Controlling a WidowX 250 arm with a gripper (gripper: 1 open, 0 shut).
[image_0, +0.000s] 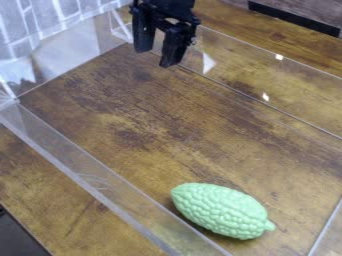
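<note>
At the top centre of the camera view, the black gripper (159, 48) hangs over the back of the wooden surface, its two fingers apart, with nothing visible between them. A pale green, bumpy bitter-melon-shaped object (222, 210) lies on the wood near the front right, well away from the gripper.
Clear plastic walls (94, 170) enclose the wooden work area (147, 120) on its sides, with one wall behind the gripper. The middle of the area is bare. A white draped cloth (40, 30) is at the back left.
</note>
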